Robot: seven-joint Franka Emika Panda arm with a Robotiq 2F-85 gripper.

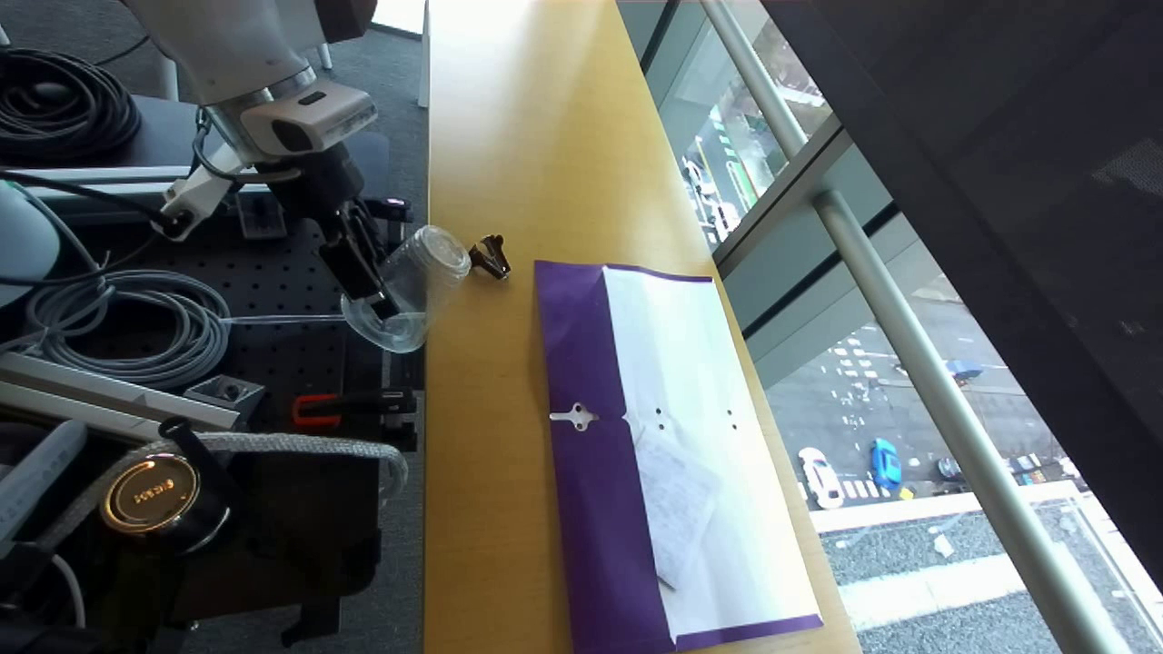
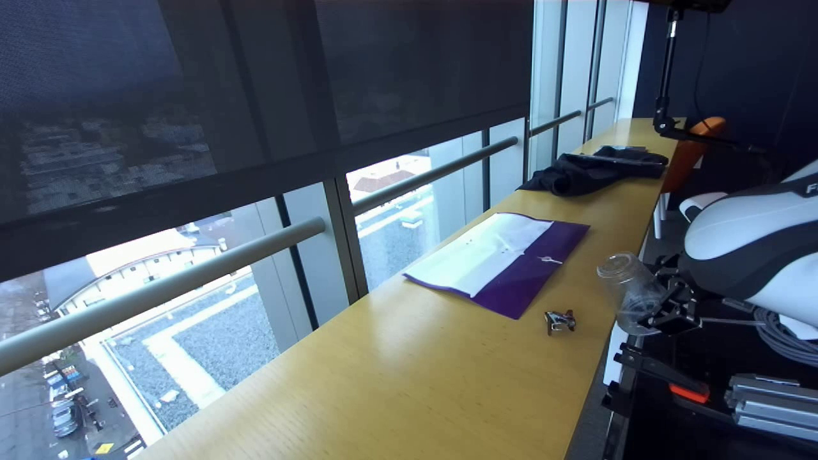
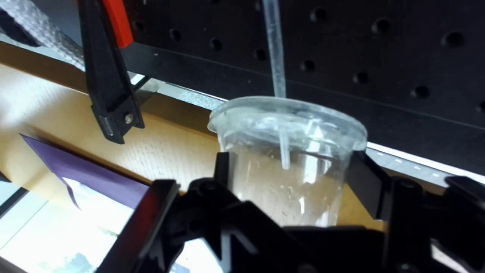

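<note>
A clear plastic cup (image 1: 422, 272) with a lid and straw (image 3: 273, 50) is tilted at the table's near edge, its base over the wood and its lidded end out past the edge. My gripper (image 1: 376, 285) is at the lidded end. In the wrist view the gripper has one finger on each side of the cup (image 3: 286, 182), just below the lid's rim. Whether both pads press on the plastic cannot be made out. Exterior view 2 shows the cup (image 2: 632, 287) beside the dark fingers (image 2: 675, 314).
A small dark metal clip (image 1: 492, 257) lies on the table close to the cup's base. A purple and white folder (image 1: 583, 327) lies farther along the table (image 1: 491, 490). A red-handled clamp (image 1: 338, 405) juts toward the edge. Cable coils (image 1: 131, 327) sit on the black pegboard.
</note>
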